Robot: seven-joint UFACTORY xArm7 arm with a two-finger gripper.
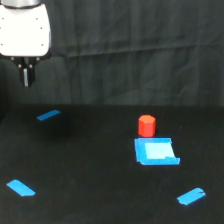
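Observation:
A white robot arm end (24, 30) hangs at the upper left, its dark gripper (28, 76) pointing down, high above the table. Whether the fingers are apart or closed is hard to make out. A red block (146, 126) stands on the black table at the centre right, just behind a blue-edged pad (157, 161) with a pale middle.
Strips of blue tape lie at the back left (48, 115), front left (21, 188) and front right (191, 196). The black table (105, 180) is otherwise clear, with a dark curtain behind.

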